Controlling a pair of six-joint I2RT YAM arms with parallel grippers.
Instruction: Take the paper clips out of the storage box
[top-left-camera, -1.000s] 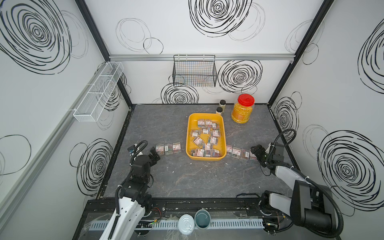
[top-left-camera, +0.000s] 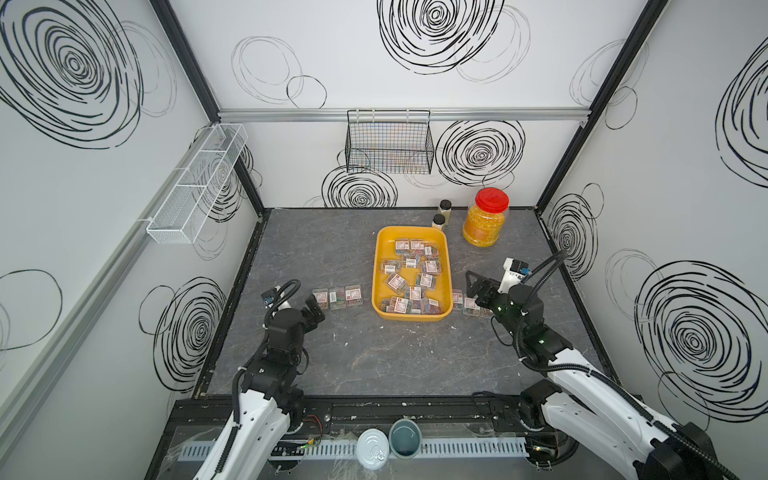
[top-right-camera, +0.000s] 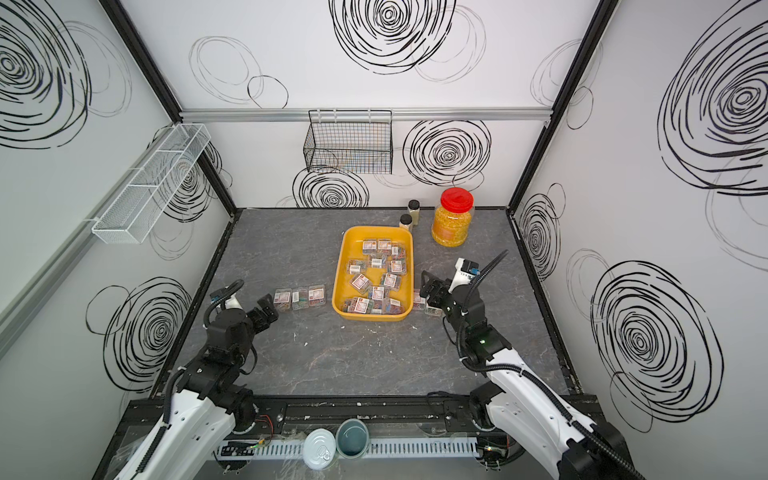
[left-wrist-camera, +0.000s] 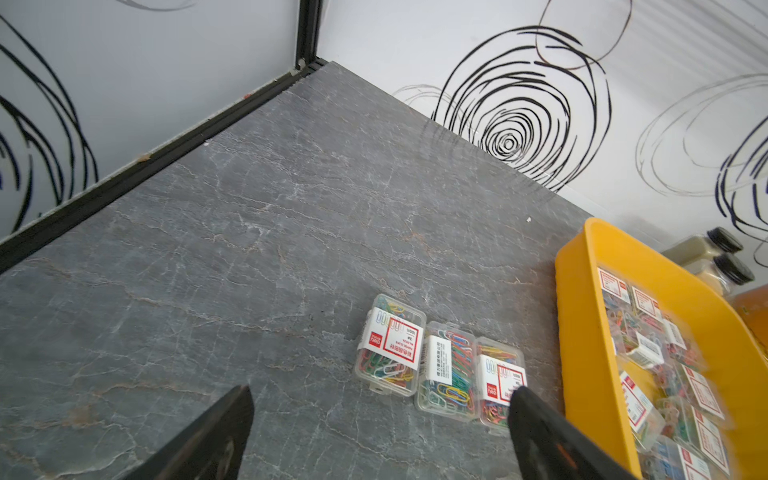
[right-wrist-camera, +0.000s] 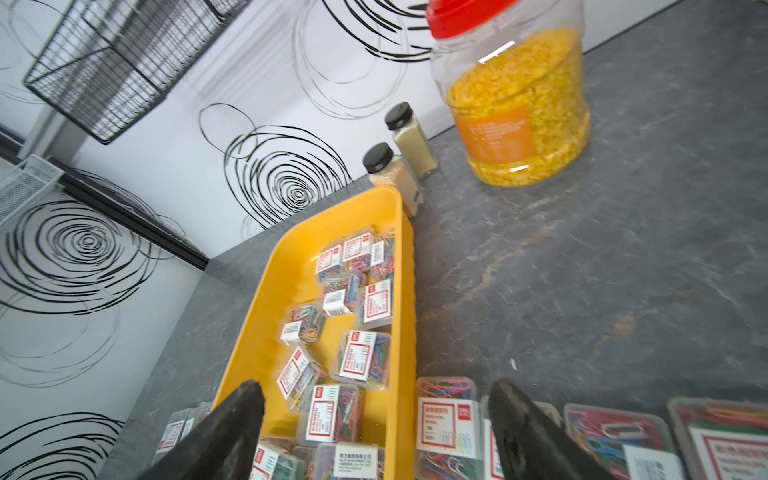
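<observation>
The yellow storage box (top-left-camera: 413, 317) stands mid-table with several clear paper clip cases (right-wrist-camera: 364, 353) scattered inside it. On its left, a row of three cases (left-wrist-camera: 392, 340) lies on the table. Another row of cases (right-wrist-camera: 448, 424) lies along its right side, partly hidden by the right gripper in the top views. My left gripper is open and empty, held just left of the left row. Near the box's right wall, my right gripper hangs above the right row, fingers (right-wrist-camera: 232, 432) apart, nothing gripped between them.
Behind the box stand two black-capped bottles (right-wrist-camera: 393, 172). A red-lidded jar (top-left-camera: 485, 217) of yellow pieces stands at the back right. A wire basket (top-left-camera: 389, 142) hangs on the back wall. The table in front of the box is clear.
My right gripper has moved left from the outer end of the right row toward the box, uncovering the outer table there. The left arm has shifted only slightly. The cases look unmoved.
</observation>
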